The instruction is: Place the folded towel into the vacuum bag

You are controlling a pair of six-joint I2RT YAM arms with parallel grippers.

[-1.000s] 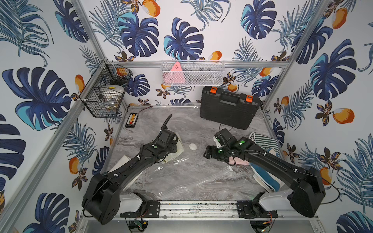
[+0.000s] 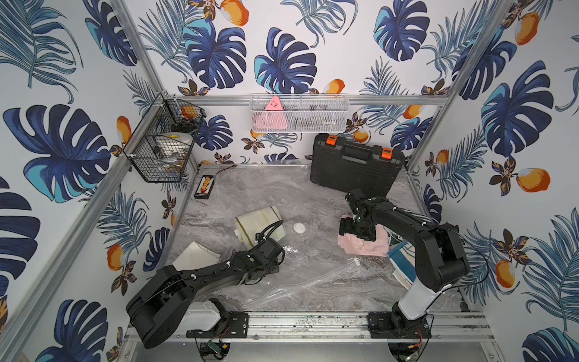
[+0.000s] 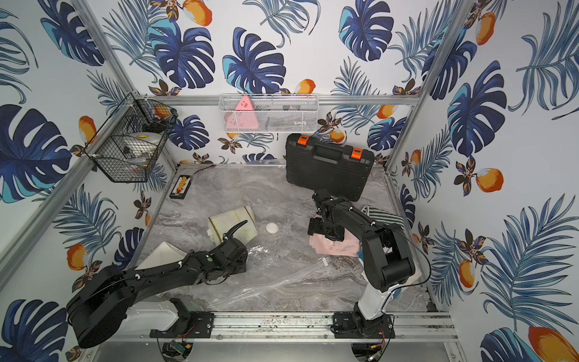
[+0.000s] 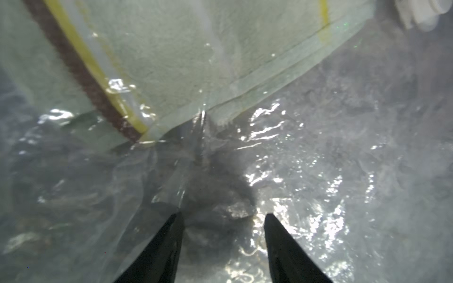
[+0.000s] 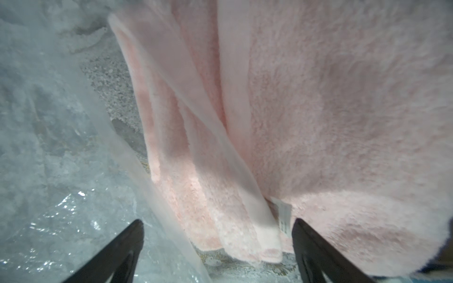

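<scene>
Under clear plastic of the vacuum bag (image 4: 302, 155) lies a pale green towel (image 2: 258, 225) with yellow and brown stripes, as the left wrist view shows. My left gripper is open just in front of that towel, fingers apart with only plastic seen beyond. A folded pink towel (image 5: 339, 118) fills much of the right wrist view, with a small tag at its fold. Above it, my right gripper stands open. The bag's translucent edge (image 5: 136, 172) runs alongside the pink towel's left border. The bag's round white valve (image 2: 299, 228) lies mid-table.
To the right of the pink towel lie a blue-and-white folded towel (image 2: 403, 262) and, in the top right view, a striped one (image 3: 383, 217). A black case (image 2: 357, 166) stands behind. At left front is a cream cloth (image 2: 196, 256). The back left table holds a small black tray with orange things in it.
My left gripper has drawn back toward the front, uncovering the green towel. My right gripper has shifted right and a little back, now over the pink towel.
</scene>
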